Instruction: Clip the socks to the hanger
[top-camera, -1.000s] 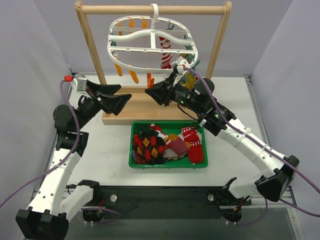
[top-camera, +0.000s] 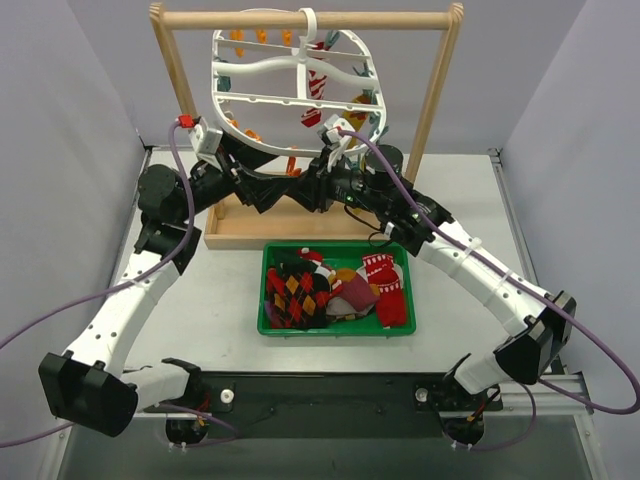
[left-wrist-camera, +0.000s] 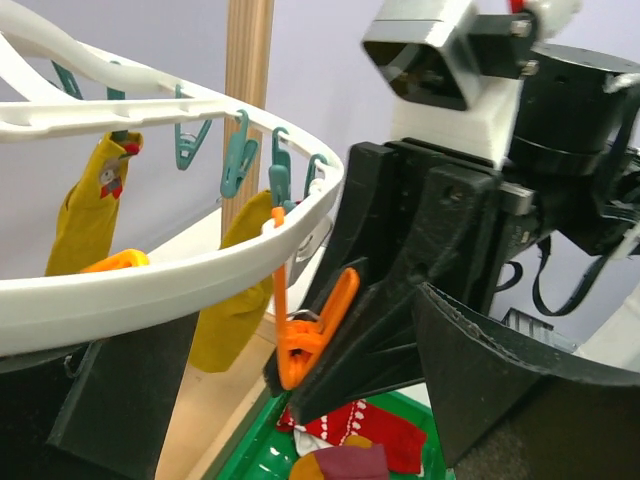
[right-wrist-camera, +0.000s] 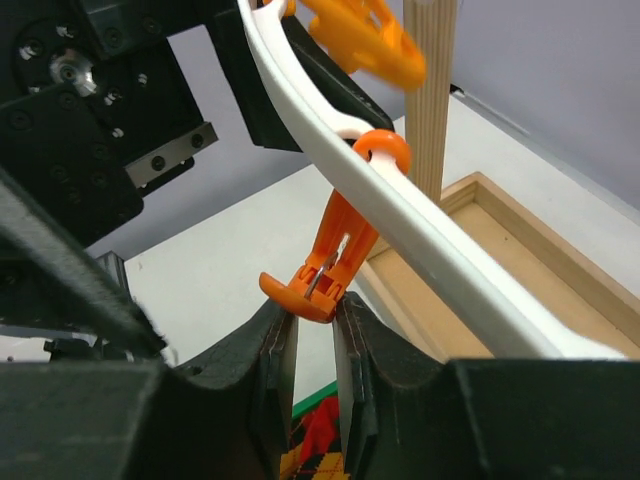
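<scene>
A white hanger (top-camera: 300, 100) with orange and green clips hangs from a wooden frame, with some socks on it, including a yellow sock (left-wrist-camera: 88, 210). My right gripper is shut on an orange clip (right-wrist-camera: 320, 280) at the hanger's rim. My left gripper is open beside that clip and the rim, close to the right gripper; in the right wrist view its dark fingers appear on the left. Loose socks (top-camera: 300, 295) lie in a green tray (top-camera: 338, 333) below.
A wooden box (top-camera: 235, 240) stands behind the green tray. The wooden post (left-wrist-camera: 247, 60) rises behind the hanger. White table space is free at both sides.
My left gripper has moved up and right toward the clip and the right gripper. The hanger has shifted, and my right arm has moved slightly up and left.
</scene>
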